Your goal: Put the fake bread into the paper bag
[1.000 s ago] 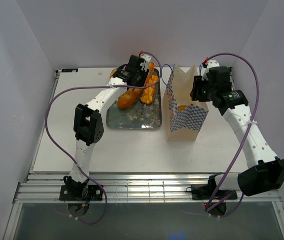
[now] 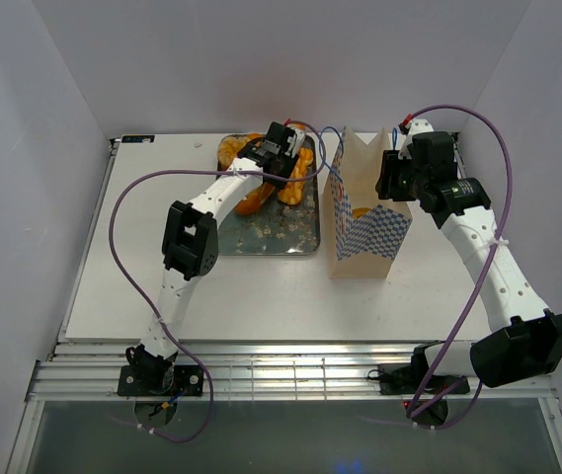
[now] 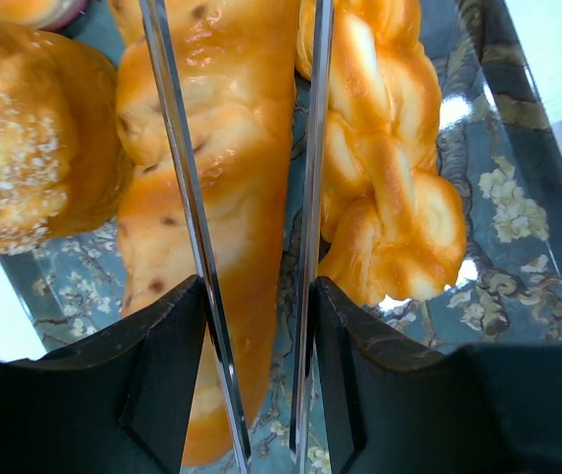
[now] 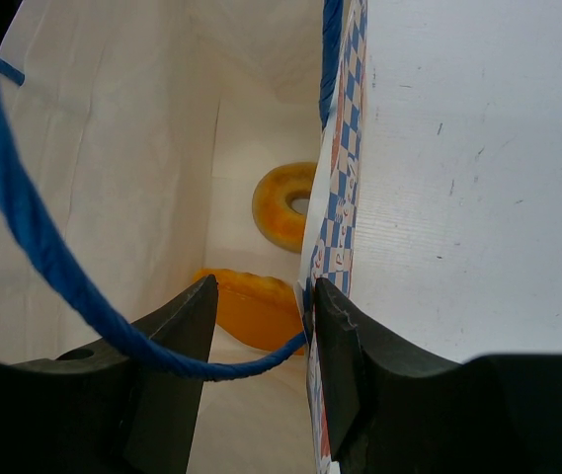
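Note:
A long orange-brown loaf [image 3: 211,148] lies on the dark tray [image 2: 266,244], with a braided loaf [image 3: 389,168] to its right. My left gripper is over the long loaf; its fingers are apart, with thin metal strips along them, and the loaf shows through the gap without being held. Right of the tray stands the open paper bag [image 2: 360,265], upright. My right gripper is at the bag's right side, its fingers apart with the checkered bag edge between them, close to one finger. A ring-shaped bread [image 4: 276,212] and an oblong bread [image 4: 256,304] rest inside the bag.
A round seeded bread [image 3: 9,148] is left of the long loaf. The bag's blue handle [image 4: 58,272] loops in front of my right fingers. In front of the tray and the bag, the white table [image 2: 182,311] is clear.
Over the tray, my left gripper has shifted a little to the right and slightly toward the front, with its arm following. The right arm and the bag look unchanged.

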